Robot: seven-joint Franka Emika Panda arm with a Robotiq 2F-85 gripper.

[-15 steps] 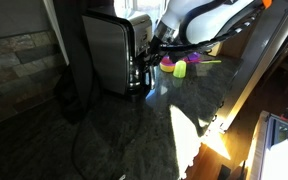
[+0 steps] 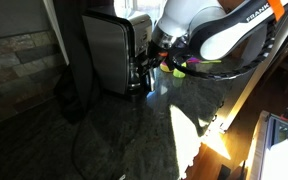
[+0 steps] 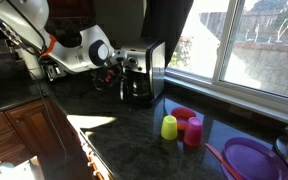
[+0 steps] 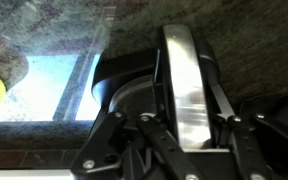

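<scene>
A carafe with a dark handle and a shiny silver strip (image 4: 187, 85) fills the middle of the wrist view. My gripper is shut on that handle, one finger on either side of the strip. The tall silver and black coffee maker (image 2: 112, 50) stands on the counter; in the second exterior view its front (image 3: 136, 60) faces the arm. The dark carafe (image 3: 140, 90) shows low at the machine's front, with my gripper (image 3: 119, 76) beside it. Whether the carafe still rests on its base is hard to tell.
A yellow cup (image 3: 169, 128), a pink cup (image 3: 193, 132) and a red bowl (image 3: 182, 114) stand right of the machine, near a purple plate (image 3: 252, 160). A window (image 3: 234, 45) lies behind. Much of the dark counter (image 2: 134, 140) is clear.
In the first exterior view the arm has shifted slightly lower and to the right, covering more of the coloured cups. The coffee maker has not visibly moved.
</scene>
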